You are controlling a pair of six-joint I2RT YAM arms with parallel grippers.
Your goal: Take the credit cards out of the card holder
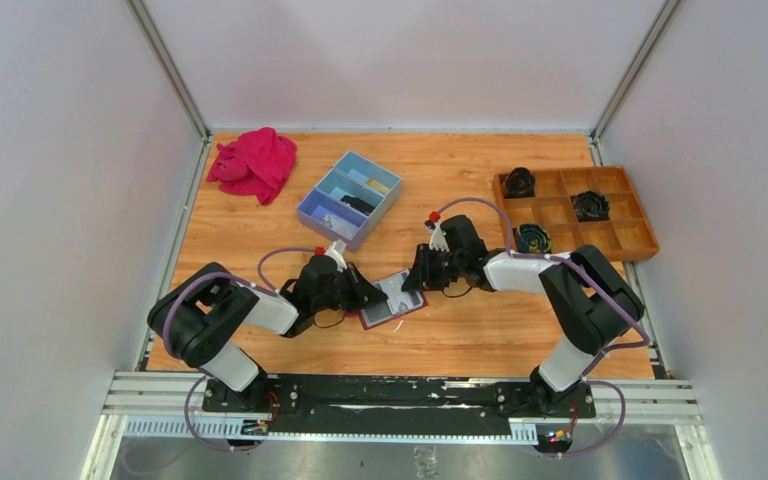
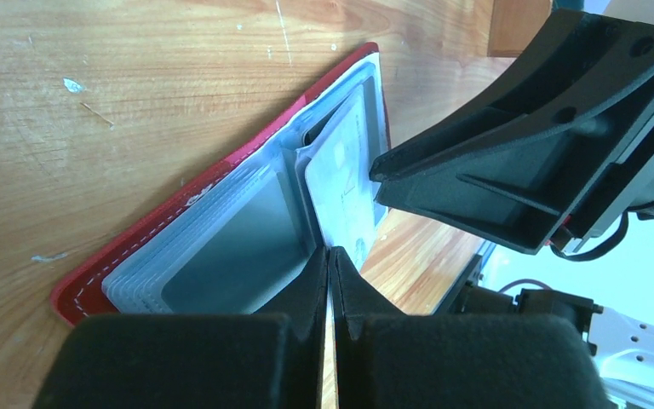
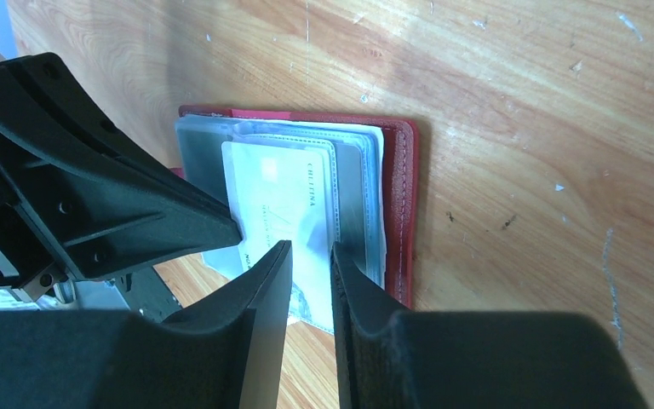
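The card holder (image 1: 379, 316) lies open on the table between both arms, its red cover (image 3: 403, 204) framing clear plastic sleeves (image 2: 230, 239). On the sleeves rests a whitish printed card, its near edge tilted up in the left wrist view. My left gripper is shut, its fingertips at that card's edge; whether the edge is pinched cannot be told. My right gripper stands part open above the card and sleeve edge, a gap showing between its fingertips. In the left wrist view, one right finger (image 2: 477, 162) reaches the card's far side.
Behind the left arm stands a blue divided box (image 1: 389, 205) with a few items inside. A wooden compartment tray (image 1: 615, 240) with dark coils is at the right. A pink cloth (image 1: 255, 163) lies at the back left. Bare table surrounds the holder's front.
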